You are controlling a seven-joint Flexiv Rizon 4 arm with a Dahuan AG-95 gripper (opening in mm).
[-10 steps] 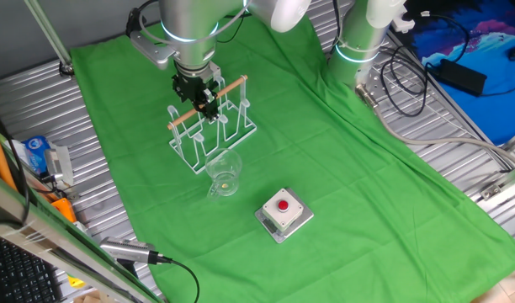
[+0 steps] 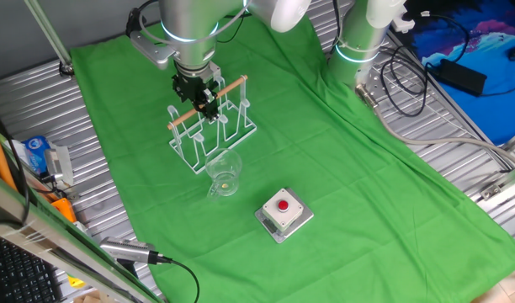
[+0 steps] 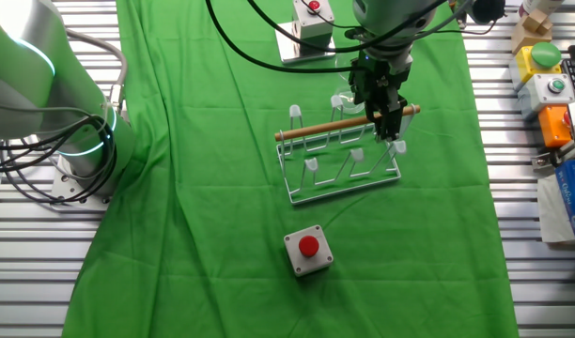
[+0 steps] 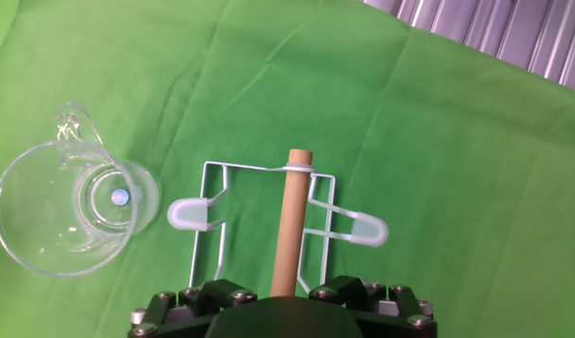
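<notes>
A white wire rack with a wooden rod along its top stands on the green cloth. My gripper points down at the rod, near its middle in exterior view 1 and toward its right end in exterior view 2. The lower edge of the wrist view shows only black finger linkages, with the rod running up between them. The fingertips are hidden there, so whether they touch or enclose the rod cannot be told. A clear glass mug with a handle is beside the rack, apart from the gripper.
A red-button box on a metal plate sits past the mug. Another red-button box lies on the rack's opposite side. Cables cross above the rack in exterior view 2. Open green cloth spreads to the right.
</notes>
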